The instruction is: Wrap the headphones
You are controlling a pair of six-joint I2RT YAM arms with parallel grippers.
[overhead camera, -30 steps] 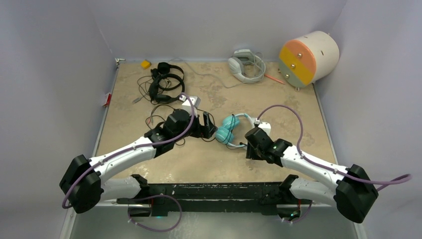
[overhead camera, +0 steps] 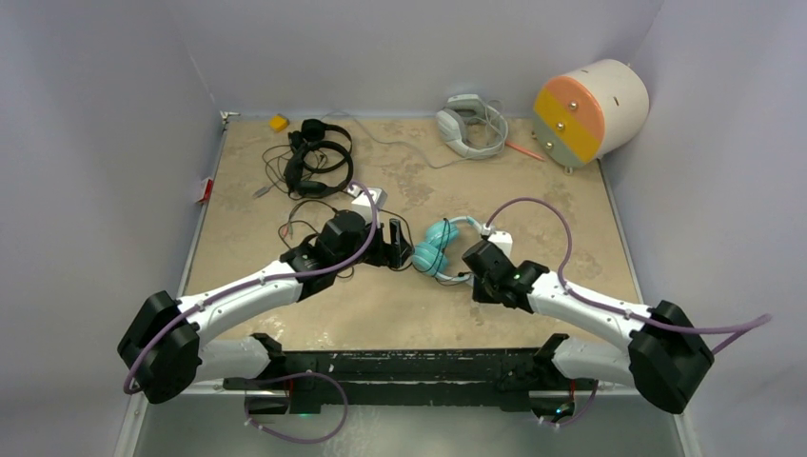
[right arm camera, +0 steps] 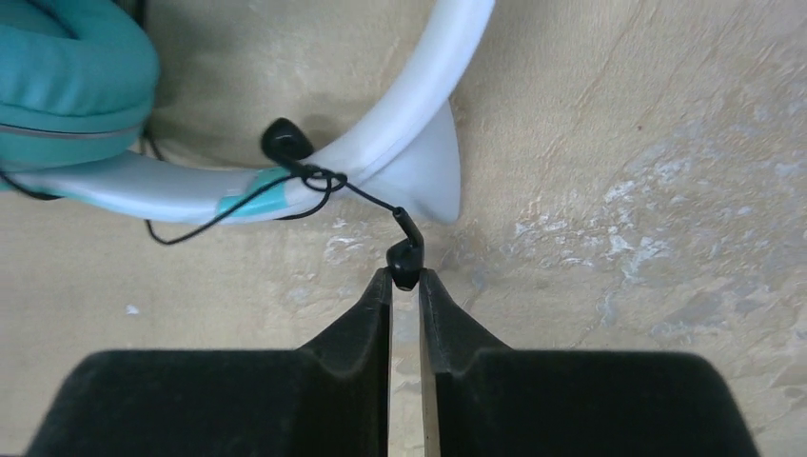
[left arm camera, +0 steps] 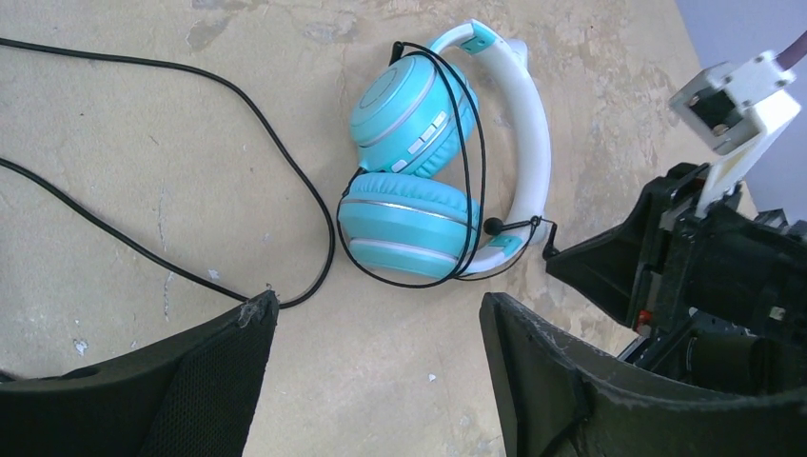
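Note:
Turquoise headphones (overhead camera: 430, 255) with a white band lie mid-table; the left wrist view shows their ear cups (left arm camera: 409, 219) with a black cord (left arm camera: 482, 162) looped over them. Two black earbuds hang at the band's lower end: one earbud (right arm camera: 285, 141) rests against the band, the other earbud (right arm camera: 405, 263) is pinched at the tips of my right gripper, which is shut on it. A thin wire crosses the band to it. Left of the cups, my left gripper (overhead camera: 403, 244) stands open, nothing between its fingers.
Black headphones (overhead camera: 319, 162) with tangled cable lie at the back left, near a yellow block (overhead camera: 278, 123). Grey-white headphones (overhead camera: 471, 129) and a striped drum (overhead camera: 590, 112) stand at the back. The front strip of table is clear.
My right arm has shifted slightly, its gripper staying by the lower end of the band. The left arm has barely moved, and the turquoise headphones keep their place.

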